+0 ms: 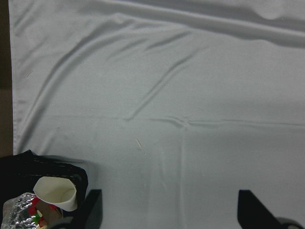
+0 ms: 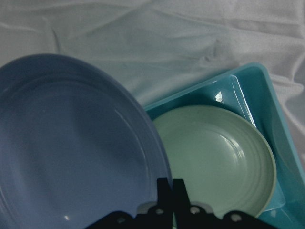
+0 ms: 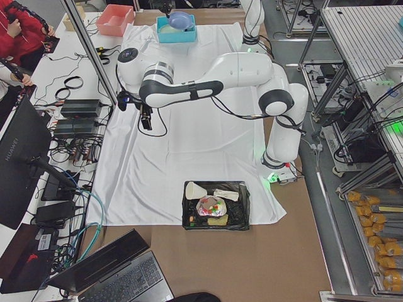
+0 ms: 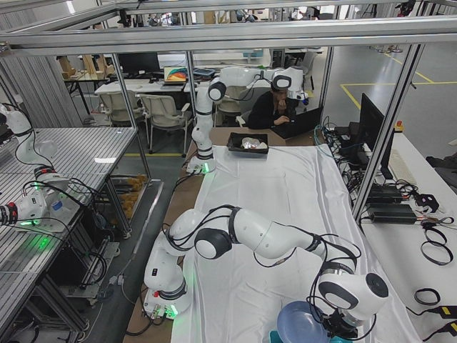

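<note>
A blue plate [image 2: 71, 138] is held at its rim by my right gripper, shut on it, above a turquoise tray [image 2: 276, 119] that holds a pale green plate [image 2: 214, 157]; the blue plate also shows in the camera right view [image 4: 300, 321]. My left gripper hangs open over the white cloth, nothing between its fingers, with its arm stretched across the table.
A black lined bin [image 3: 242, 214] with a white cup [image 1: 55, 191], foil and scraps stands on the cloth's near edge. A pink container [image 3: 116, 19] sits at the back left. The middle of the cloth [image 3: 195, 145] is clear.
</note>
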